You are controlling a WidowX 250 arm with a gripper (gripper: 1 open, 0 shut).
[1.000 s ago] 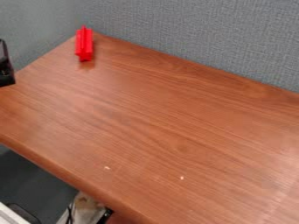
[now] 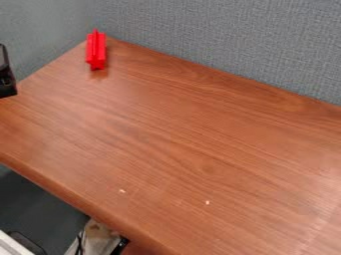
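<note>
A red elongated block (image 2: 96,50) with a groove along its length stands near the far left corner of the wooden desk (image 2: 186,159). At the left edge of the view, a dark part of what appears to be the gripper (image 2: 7,75) is cut off by the frame, apart from the red block. Its fingers cannot be made out, so whether the gripper is open or shut is unclear.
Grey fabric partitions (image 2: 226,40) border the desk at the back and left. Most of the desktop is bare, apart from small pale specks. Below the near left edge are cables and a white object (image 2: 11,246).
</note>
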